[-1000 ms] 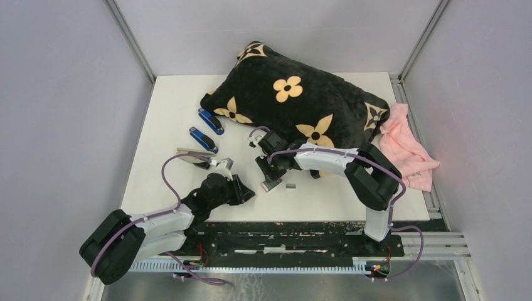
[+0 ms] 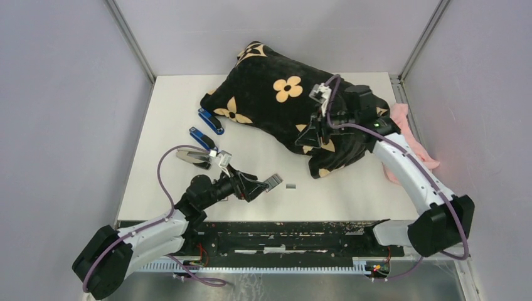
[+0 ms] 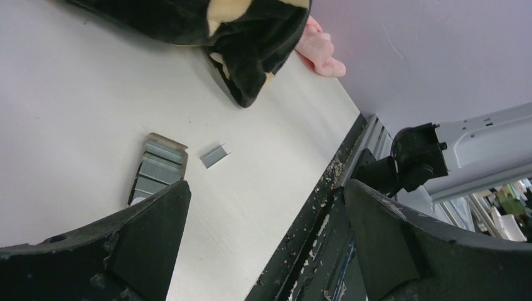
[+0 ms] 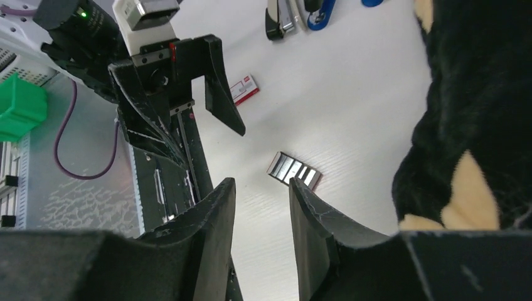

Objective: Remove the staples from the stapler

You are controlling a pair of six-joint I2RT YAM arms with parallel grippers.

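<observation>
A grey box of staple strips [image 2: 273, 182] lies on the white table [image 2: 150, 188], with a small loose staple strip [image 2: 291, 186] beside it, also seen in the left wrist view. My left gripper [image 2: 244, 185] stands open just left of the box, nothing between its fingers. My right gripper [image 2: 313, 133] is raised over the black blanket [image 2: 282, 75], its fingertips part open with nothing seen between them. Two blue staplers [image 2: 211, 122] and a silver-and-black stapler [image 2: 188, 157] lie at the table's left.
A pink cloth [image 2: 411, 144] lies at the right edge. A red-and-white item [image 4: 248, 88] lies near my left gripper. The front middle and right of the table are mostly clear.
My right arm has lifted and moved back and to the right, away from the staple box. My left gripper has shifted slightly and stands more open.
</observation>
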